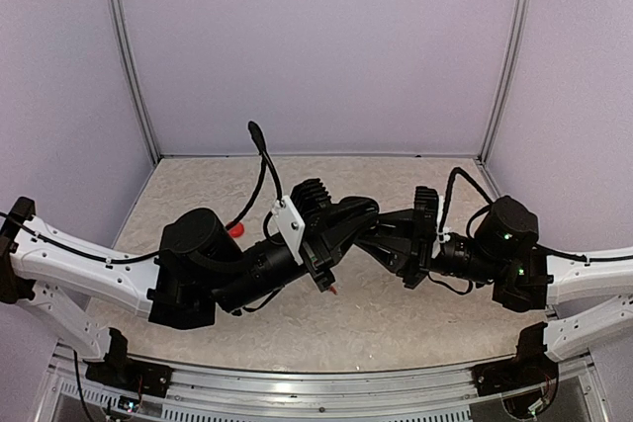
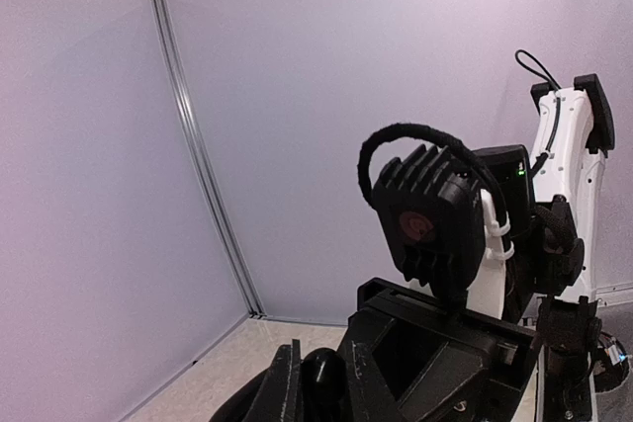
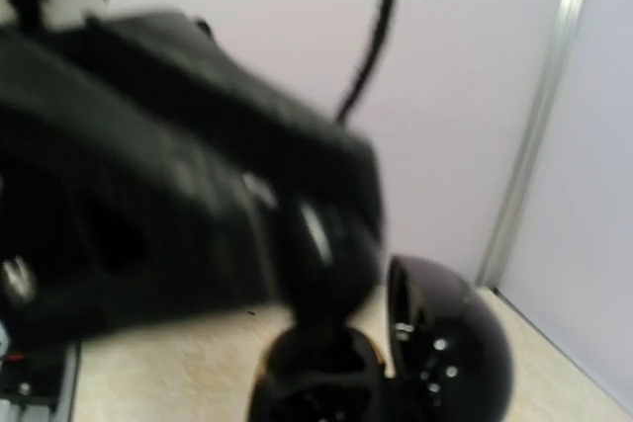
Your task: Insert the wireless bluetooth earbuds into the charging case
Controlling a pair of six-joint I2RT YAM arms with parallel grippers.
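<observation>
The two grippers meet over the middle of the table in the top view. My left gripper is shut on a small glossy black earbud (image 2: pixel 323 371). In the right wrist view its blurred fingers (image 3: pixel 331 244) come in from the left, their tips at the charging case base (image 3: pixel 321 382). The case is glossy black, its rounded lid (image 3: pixel 460 343) standing raised on the right. My right gripper (image 1: pixel 364 238) is shut on this case; its own fingertips are hidden in its wrist view. How the earbud sits against its slot is hidden by the left fingers.
A red round object (image 1: pixel 235 230) lies on the table (image 1: pixel 198 185) behind the left arm. A small orange-red item (image 1: pixel 333 290) is partly visible below the left gripper. The back of the table is clear; pale walls enclose it.
</observation>
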